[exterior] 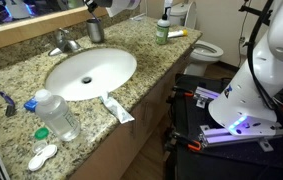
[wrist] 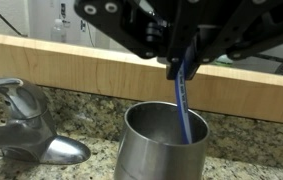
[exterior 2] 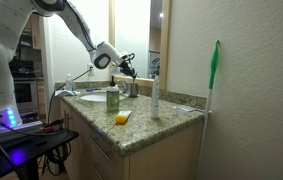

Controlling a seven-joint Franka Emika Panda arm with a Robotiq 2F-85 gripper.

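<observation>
A slim blue stick-like object (wrist: 183, 108) is pinched in my gripper, which is shut on it. It hangs nearly upright, its lower end down within the mouth of a grey metal cup (wrist: 159, 165); whether it touches the cup's bottom is hidden. My gripper stays above the rim. In exterior view 1 the cup (exterior: 95, 32) stands at the back of the counter, right of the faucet. Exterior view 2 shows the gripper (exterior 2: 127, 66) over the cup (exterior 2: 133, 89), near the mirror.
The faucet (wrist: 36, 130) is close on the cup's left, and a wooden ledge (wrist: 81, 72) runs behind it. The sink basin (exterior: 93, 75) lies in front. A soap bottle (exterior: 163, 30) and a clear bottle (exterior: 56, 115) stand farther off.
</observation>
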